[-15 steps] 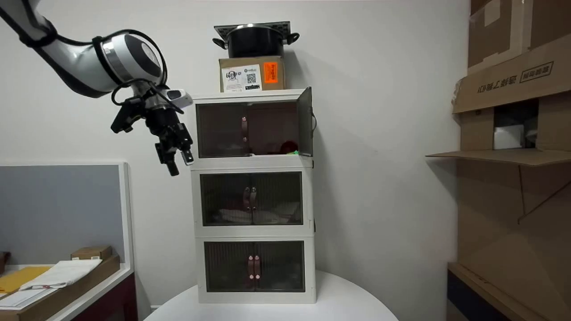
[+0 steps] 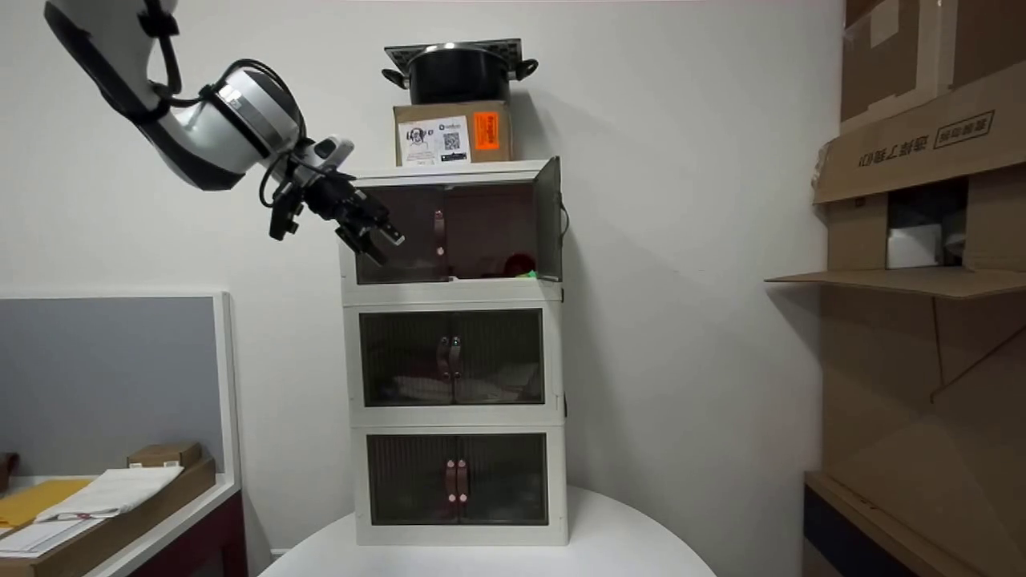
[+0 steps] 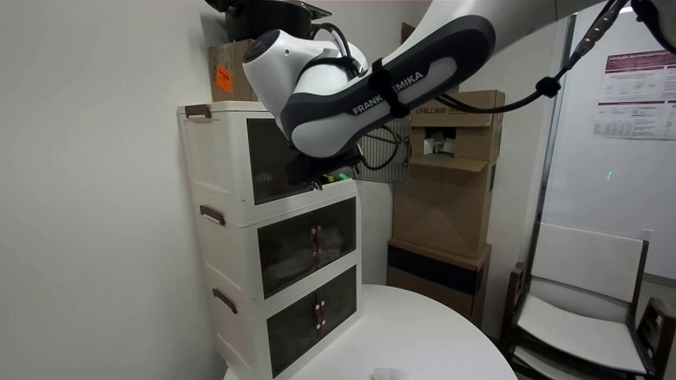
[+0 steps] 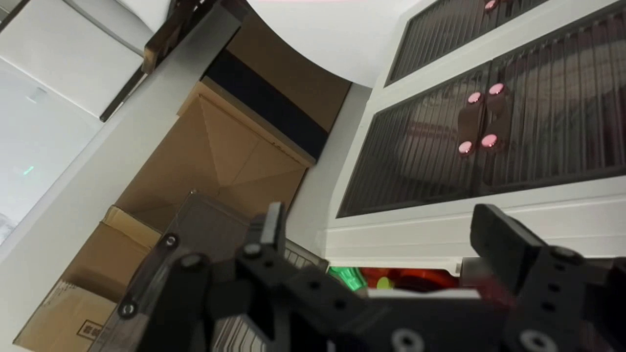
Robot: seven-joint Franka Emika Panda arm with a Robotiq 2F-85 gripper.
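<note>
A white three-tier cabinet (image 2: 459, 293) with dark ribbed doors stands against the wall. Its top right door (image 2: 548, 221) is swung open, while the top left door (image 2: 398, 236) is shut. Through the top opening, a green item (image 4: 349, 276) and red items (image 4: 425, 275) show at the lower edge of the wrist view. My gripper (image 2: 382, 248) is open and empty, in front of the top left door in exterior view 1. In the wrist view its two fingers (image 4: 499, 243) stand wide apart. The arm hides most of the gripper in exterior view 2.
A cardboard box (image 2: 452, 133) and a black pot (image 2: 459, 75) sit on top of the cabinet. Stacked cardboard boxes (image 3: 443, 209) stand to the right, with a chair (image 3: 583, 297) beyond. The white round table (image 3: 424, 335) is mostly bare.
The gripper has moved right and up, from left of the cabinet to in front of its top tier. It has tilted from pointing down towards pointing right. The cabinet looks the same.
</note>
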